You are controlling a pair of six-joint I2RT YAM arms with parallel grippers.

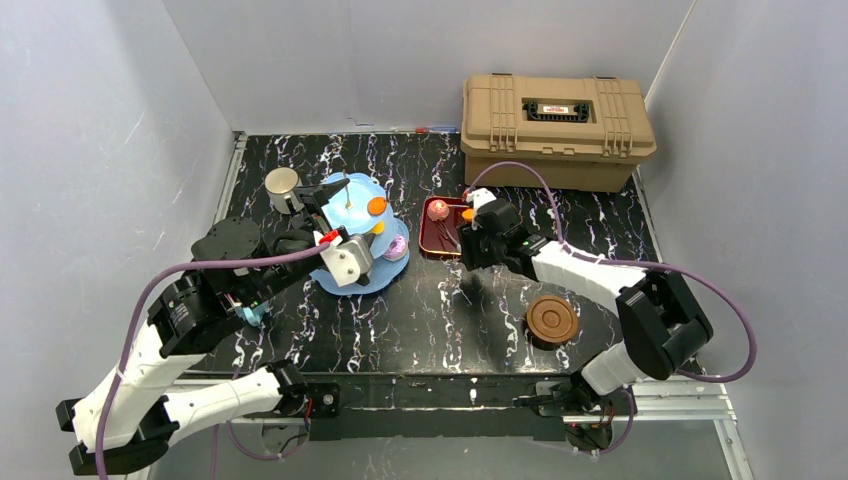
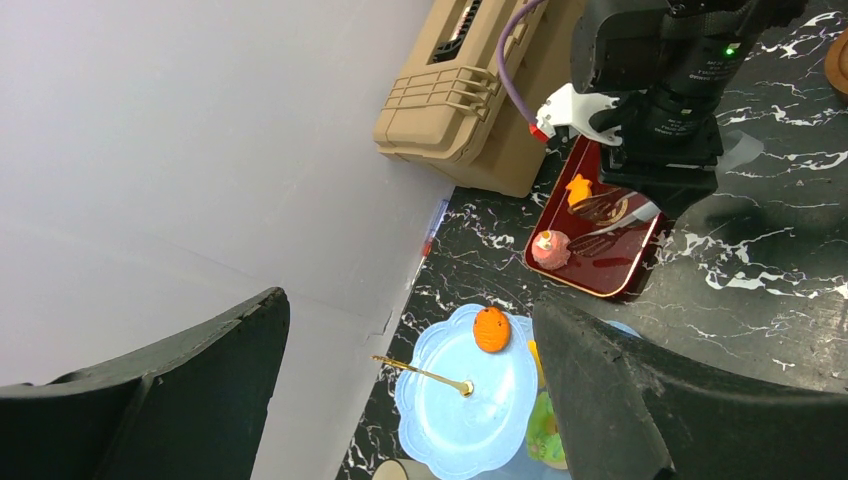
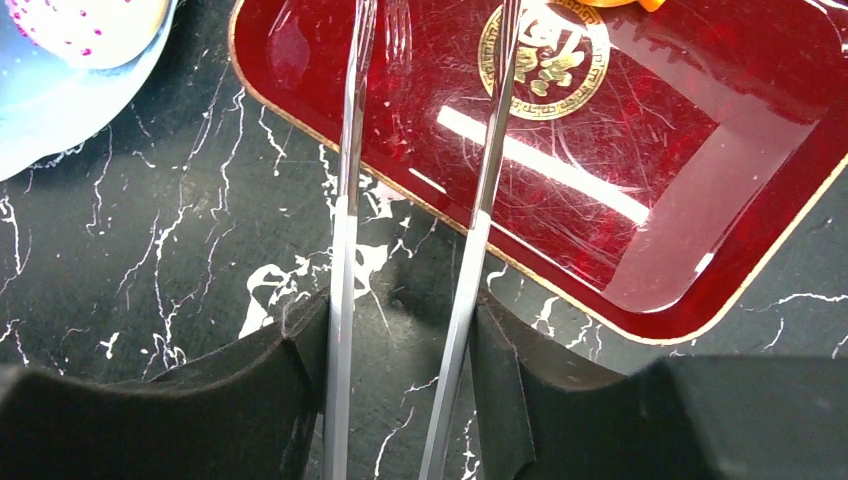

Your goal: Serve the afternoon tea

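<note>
My right gripper has one finger against each arm of a pair of metal tongs [image 3: 350,180]. The tongs' arms stand spread apart, with white handles. Their heads reach over the red tray [image 3: 650,250], on which an orange star-shaped sweet [image 2: 579,189] and a pink cake [image 2: 550,249] lie. Nothing is between the tips of the tongs in the left wrist view. My left gripper stands open and empty over the blue tiered stand [image 2: 440,400], which bears an orange pastry [image 2: 491,329], a green donut [image 2: 545,432] and, lower down, a pink-dotted pastry [image 3: 90,25].
A cream cup [image 1: 283,185] stands left of the stand. A brown round lidded pot [image 1: 552,318] sits at the right front. Behind, a tan toolbox [image 1: 557,130] blocks the back right. Table between tray and front edge is clear.
</note>
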